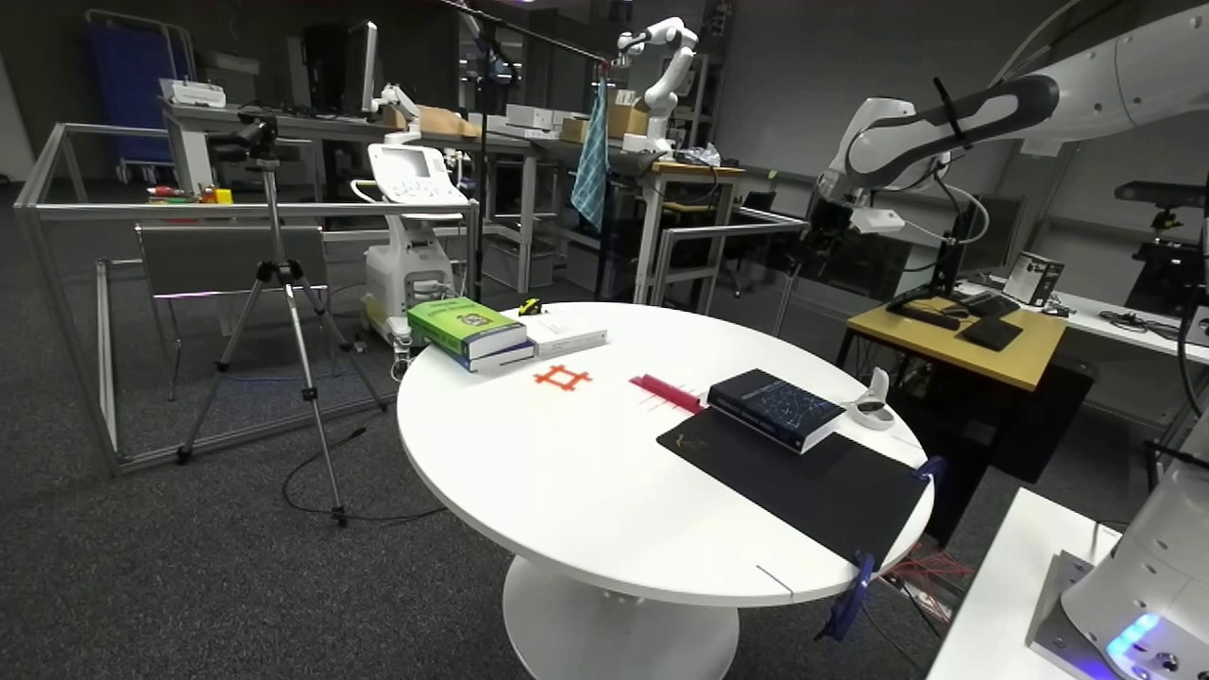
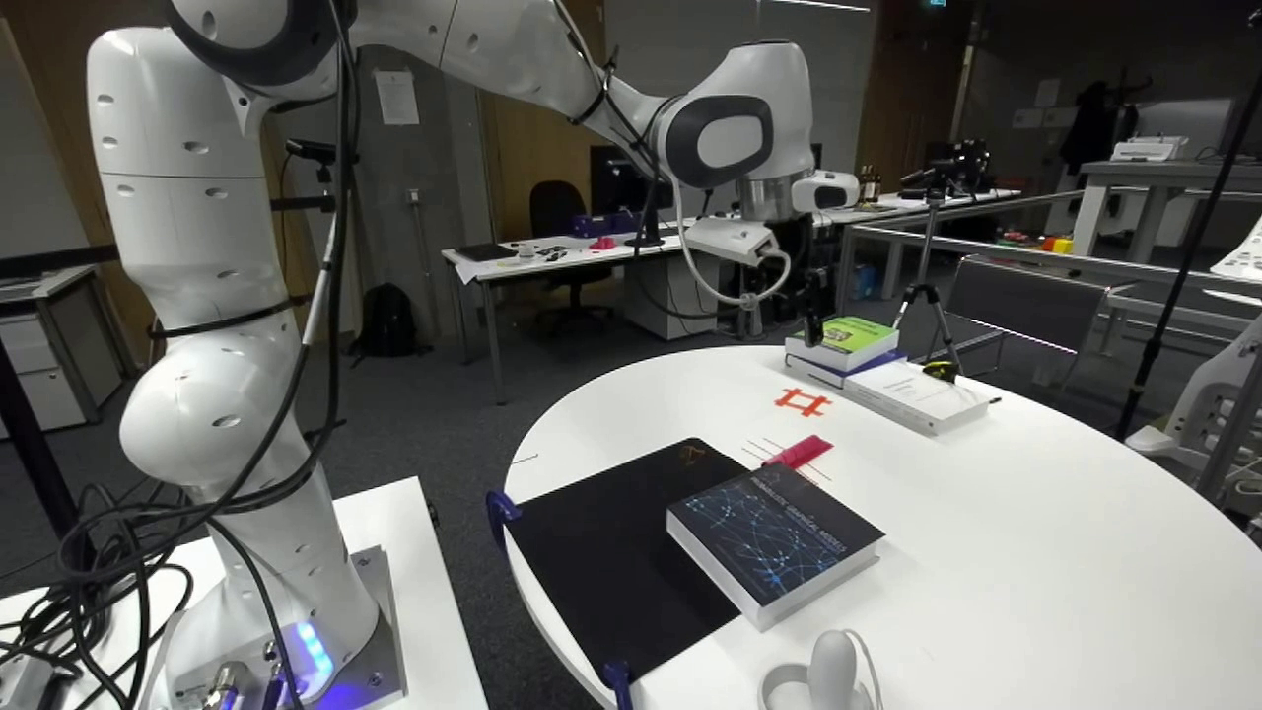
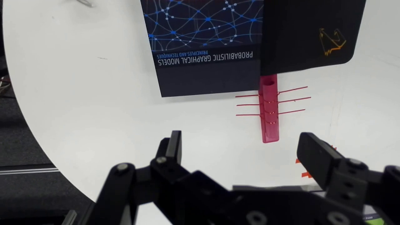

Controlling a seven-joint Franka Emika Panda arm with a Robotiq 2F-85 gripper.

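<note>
My gripper is open above the white round table (image 3: 93, 123), its two dark fingers (image 3: 174, 148) wide apart and nothing held between them. In exterior view 2 the gripper (image 2: 786, 310) hangs well over the tabletop. A thick dark book (image 3: 206, 71), titled Probabilistic Graphical Models, lies partly on a black mat (image 3: 303, 45). Close to the book's corner is a red tube on a flat base strip (image 3: 270, 112), with thin strands sticking out on both sides. An orange hash-shaped piece (image 1: 562, 378) lies farther off, mostly hidden by a finger in the wrist view.
A green book (image 1: 467, 325) rests on a blue one (image 1: 499, 356), beside a white book (image 1: 563, 332). Behind them sits a small yellow-black item (image 1: 530, 306). A white ringed controller (image 1: 872, 402) stands near the dark book. Blue clamps (image 1: 850, 601) grip the table edge. Bare tabletop (image 1: 567, 476) stretches across the front left.
</note>
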